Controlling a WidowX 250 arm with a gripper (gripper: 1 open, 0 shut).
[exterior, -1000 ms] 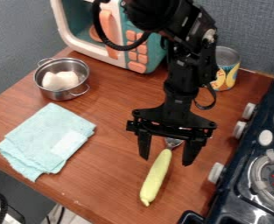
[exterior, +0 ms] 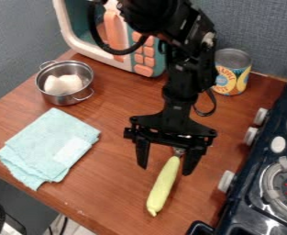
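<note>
My black gripper (exterior: 165,162) hangs over the wooden counter with its two fingers spread apart, nothing held between them. Just below it a pale yellow-green elongated vegetable (exterior: 160,191) lies on the counter, its upper end under the gripper. A small metallic object at that upper end is mostly hidden by the gripper.
A folded light-blue cloth (exterior: 45,150) lies left, a steel pot with a white item (exterior: 81,95) behind it. A toy microwave (exterior: 142,59) and a can (exterior: 231,74) stand at the back. A black stove (exterior: 262,203) fills the right side. Counter right of the vegetable is clear.
Over the last second my gripper has shifted slightly left and the arm has moved a little. The vegetable and other objects have stayed in place.
</note>
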